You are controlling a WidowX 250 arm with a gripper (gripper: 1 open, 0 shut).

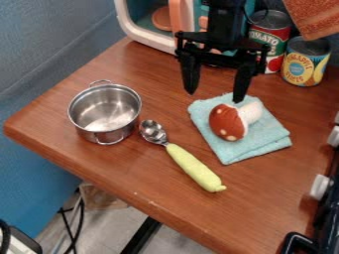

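My black gripper (213, 81) stands open above the back edge of a light blue cloth (256, 141), its two fingers hanging apart with nothing seen between them. On the cloth below lies a red-and-white toy mushroom (228, 123). Left of the cloth is a metal spoon (153, 131) with a pale yellow handle (195, 168). A steel pot (103, 111) sits further left on the wooden table (159, 208).
A toy microwave (141, 20) stands at the back, with cans (265, 40) and a yellow can (304, 64) at the back right. A black appliance (318, 208) lines the right edge. The front of the table is mostly clear.
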